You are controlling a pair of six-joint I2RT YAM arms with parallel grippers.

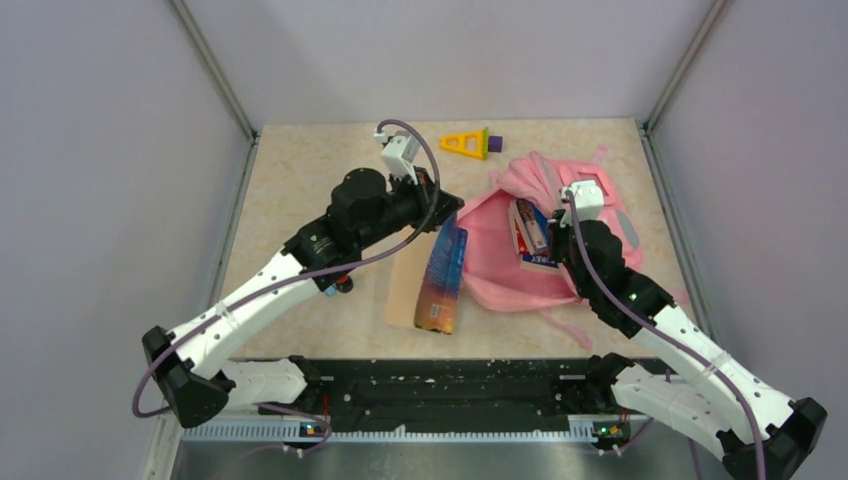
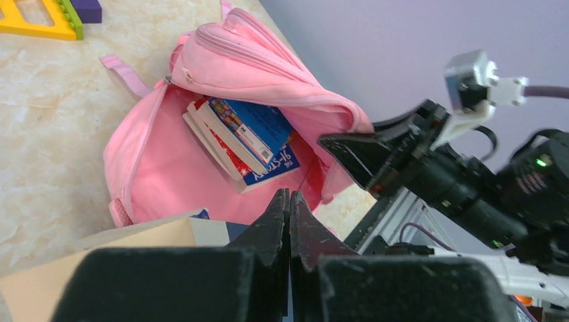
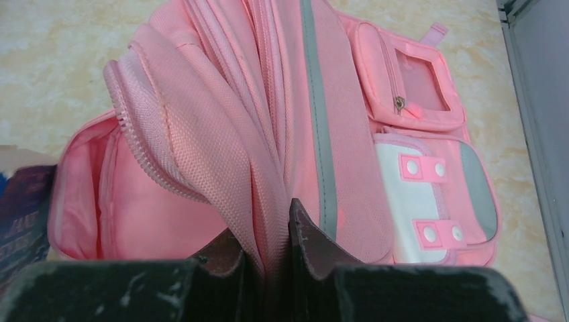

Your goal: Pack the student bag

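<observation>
The pink bag (image 1: 500, 275) lies open at right, several books (image 2: 248, 131) inside under its raised flap. My right gripper is shut on the bag's pink fabric, holding the opening up. My left gripper is shut, a blue book (image 1: 440, 280) with a cream inner side (image 1: 405, 290) hanging below it, left of the bag's opening. The book's held edge is hidden beneath the fingers.
A yellow toy (image 1: 465, 143) with a purple end lies behind, left of the bag. Small objects (image 1: 342, 284) are partly hidden under the left arm. The table's back left is clear; side walls border the table.
</observation>
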